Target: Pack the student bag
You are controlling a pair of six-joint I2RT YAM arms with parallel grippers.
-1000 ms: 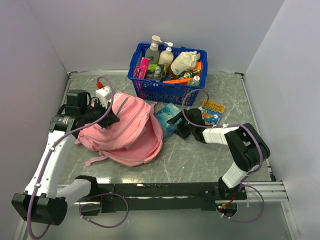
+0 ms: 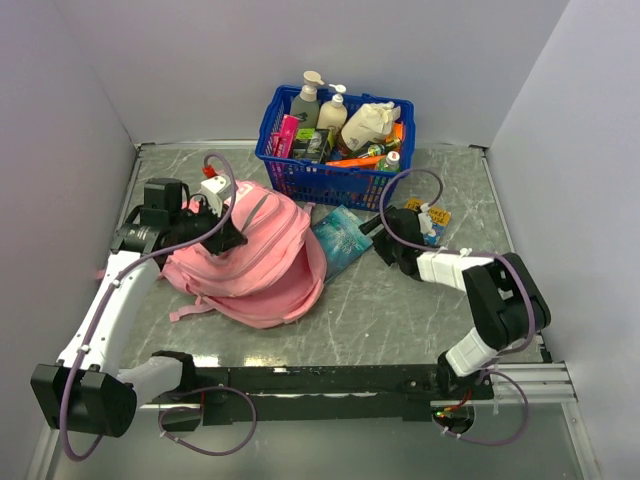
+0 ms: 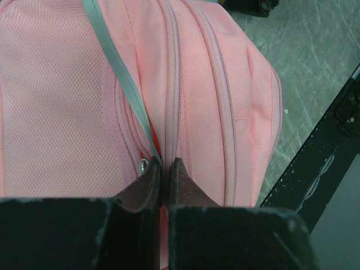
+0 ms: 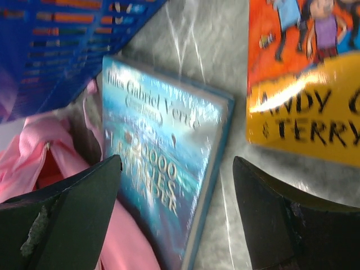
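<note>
A pink backpack [image 2: 258, 270] lies on its side at left, its opening facing right. My left gripper is shut on its fabric beside a zipper and a pale green strap. A teal book [image 4: 154, 152] lies flat between the backpack and the basket. My right gripper is over the book's right edge, fingers apart with nothing between them. An orange and yellow book [image 4: 304, 101] lies to the right, partly hidden by my right arm in the top view.
A blue basket [image 2: 320, 184] of bottles, boxes and other supplies stands at the back, close to both books. Bare grey floor [image 2: 380, 320] is free at the front middle.
My right gripper has moved right, away from the middle of the teal book toward the orange and yellow book. My left gripper and the backpack have shifted only slightly.
</note>
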